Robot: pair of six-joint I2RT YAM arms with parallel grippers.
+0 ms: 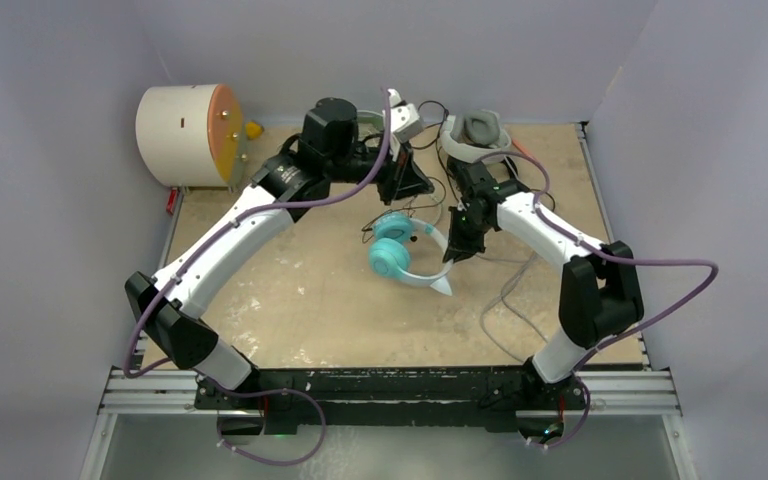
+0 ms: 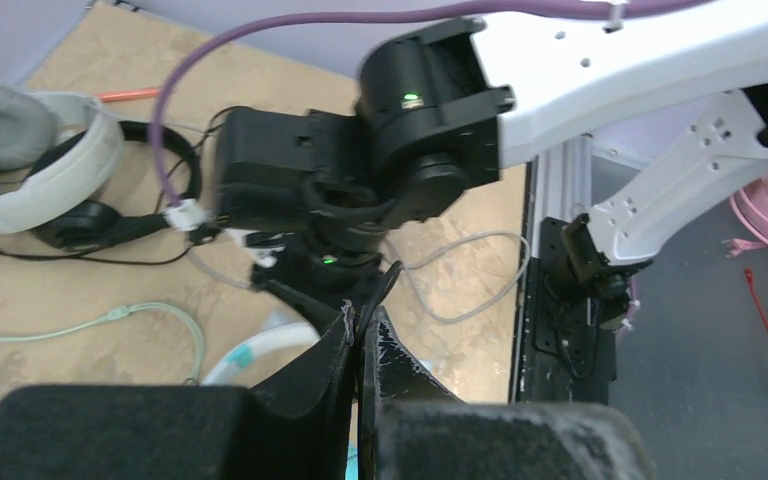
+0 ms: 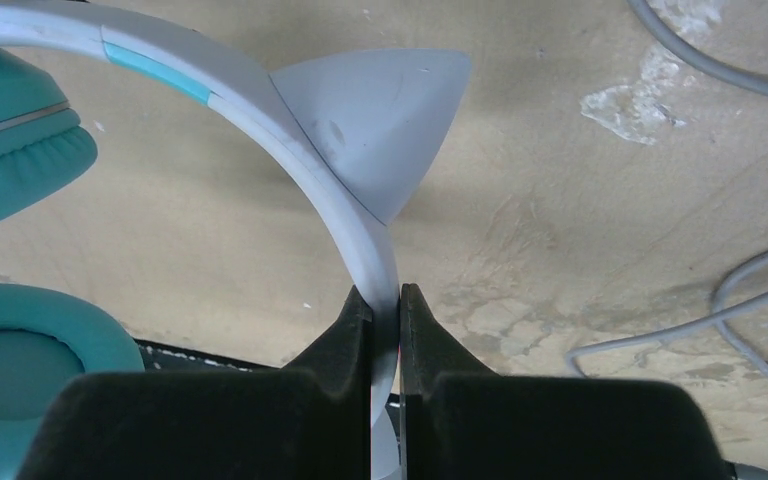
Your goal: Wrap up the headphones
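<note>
Turquoise-and-white headphones [image 1: 390,259] are above or on the middle of the board; I cannot tell if they touch it. My right gripper [image 1: 450,258] is shut on their white headband [image 3: 365,250], close to a pale cat-ear piece [image 3: 380,115]. The turquoise ear cups [image 3: 30,325] point left in the right wrist view. Behind them, my left gripper [image 1: 425,190] is shut, and a thin black cable [image 2: 388,282] runs up out of its fingertips in the left wrist view. A loop of dark cable [image 1: 367,232] shows beside the ear cups; its full path is hidden.
White-and-grey headphones [image 1: 454,145] and a black headset [image 2: 88,226] lie at the back right. A grey cable [image 1: 490,312] is loose on the right side of the board. A white drum [image 1: 175,135] stands at the back left. The front left is clear.
</note>
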